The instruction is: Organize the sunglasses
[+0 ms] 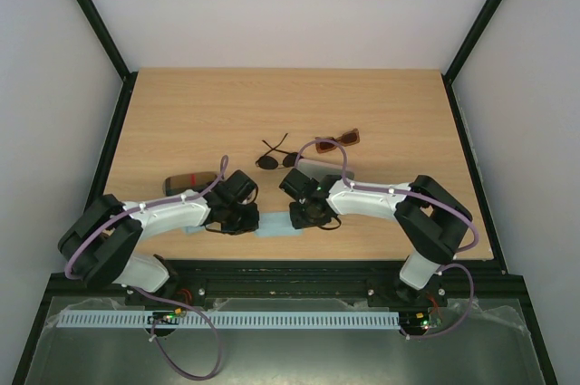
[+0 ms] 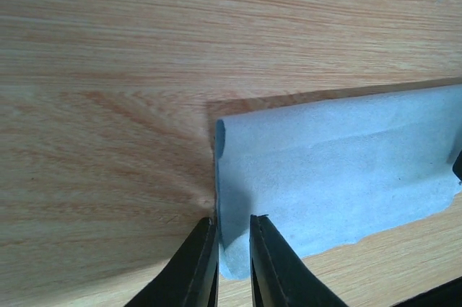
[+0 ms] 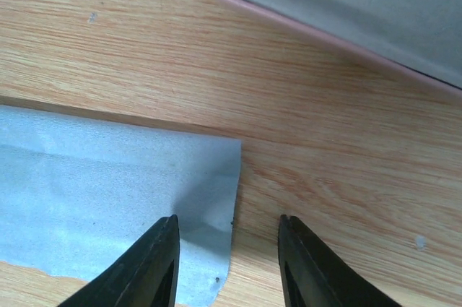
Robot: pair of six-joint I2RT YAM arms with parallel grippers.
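Observation:
A folded light blue cloth (image 1: 277, 224) lies between the two grippers. My left gripper is at its left edge, fingertips slightly apart over the cloth's corner. My right gripper is at the other end, fingers open astride the cloth's edge (image 3: 123, 184). Dark sunglasses (image 1: 268, 162) with crossed temples and brown sunglasses (image 1: 348, 139) lie farther back on the table.
A grey case with a pink rim (image 3: 339, 3) lies just behind the right gripper. A brown case with a red stripe (image 1: 190, 180) sits at the left. The back of the table (image 1: 281, 100) is clear.

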